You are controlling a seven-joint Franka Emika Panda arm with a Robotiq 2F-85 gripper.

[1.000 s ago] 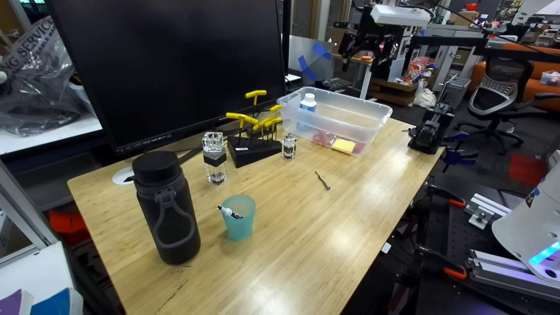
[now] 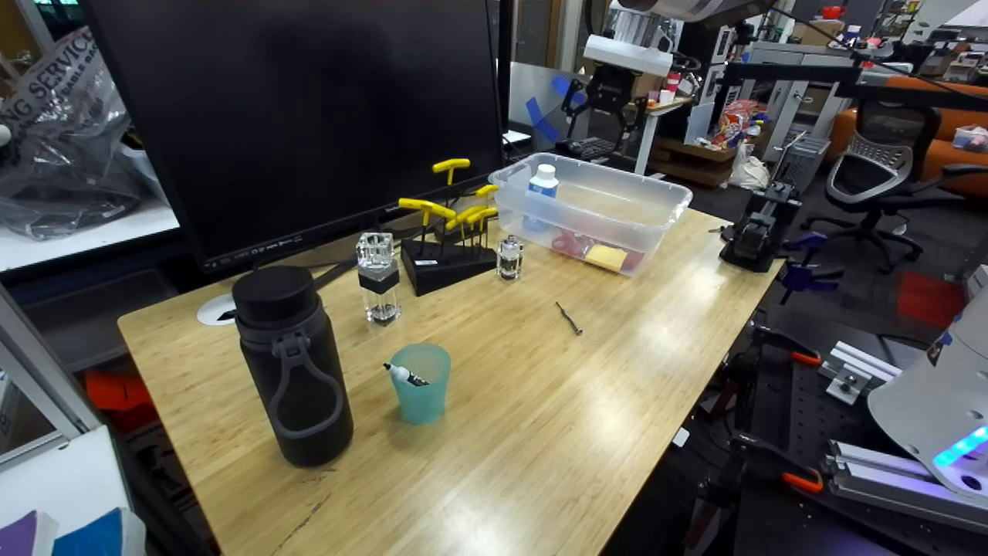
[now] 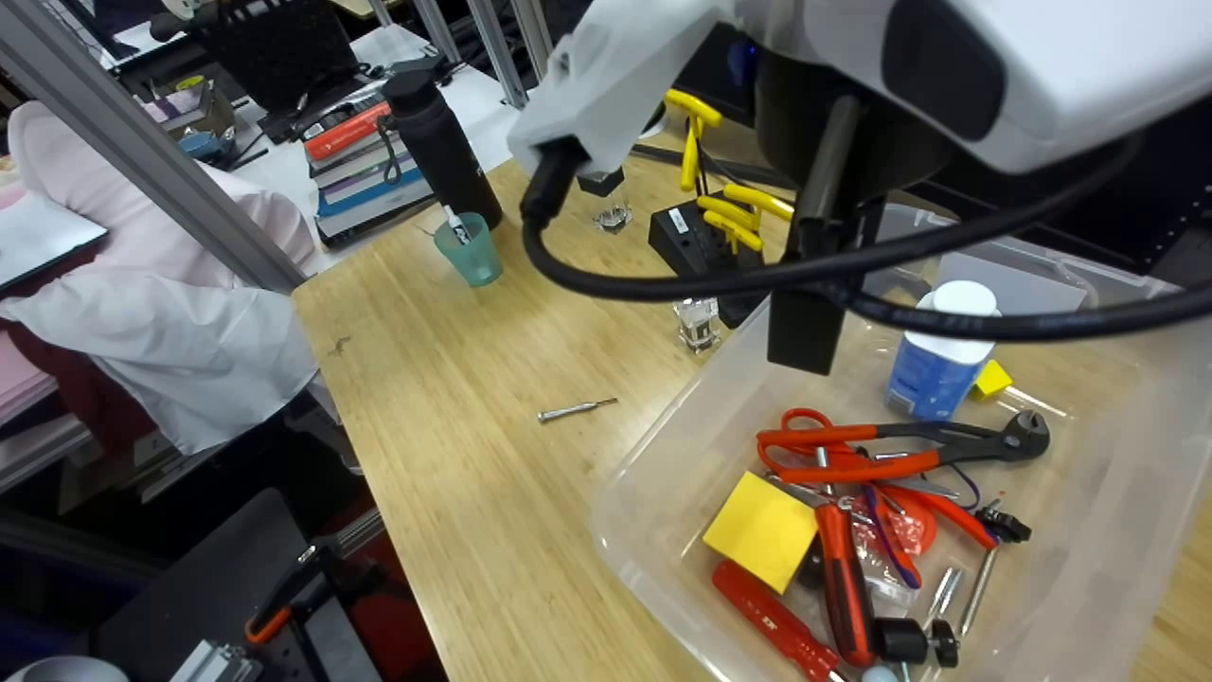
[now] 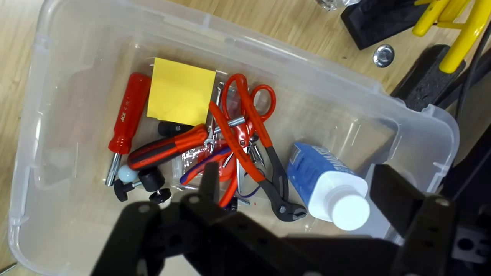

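My gripper [image 2: 607, 128] hangs open above the clear plastic bin, with nothing between its fingers. In the wrist view its dark fingers [image 4: 394, 195] spread on either side of the lower middle. The clear bin [image 2: 639, 190] stands at the far end of the table. Inside it, toward the right in the wrist view, is a blue bottle with a white cap [image 4: 350, 212]. Red-handled pliers [image 4: 257, 161], red scissors [image 4: 271, 102], a yellow sticky-note pad [image 4: 180, 92] and a red screwdriver [image 4: 131, 108] lie at the other side.
A black stand with yellow hex keys [image 2: 454, 264] and a clear grinder [image 2: 509, 259] are beside the bin. A small metal tool [image 2: 569, 319] lies on bare tabletop. Nearer are a taller clear grinder [image 2: 377, 278], a teal cup holding a marker [image 2: 423, 394] and a black bottle [image 2: 294, 371].
In exterior view 1 my gripper has moved left and somewhat lower, now hanging above the bin. The objects on the table have stayed put.
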